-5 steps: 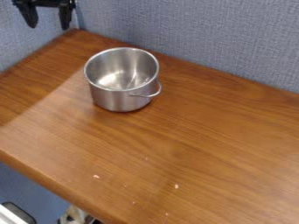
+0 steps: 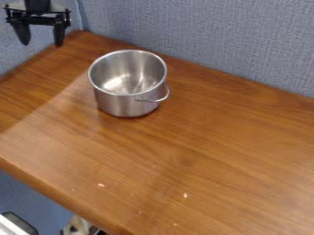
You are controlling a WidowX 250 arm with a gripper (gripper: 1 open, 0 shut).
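Note:
My gripper (image 2: 40,33) hangs at the top left, high by the back corner, its black fingers apart and nothing visible between them. A steel pot (image 2: 117,99) with a wire side handle stands upright on the wooden table (image 2: 196,165), right of and below the gripper in the view, clearly apart from it. The pot appears empty.
The table is bare to the right of the pot and in front of it. Grey padded walls (image 2: 221,37) run along the back and left. A blue floor shows at the lower left, with part of some hardware at the bottom edge.
My gripper has moved a little left and down over the last second. The pot has not moved.

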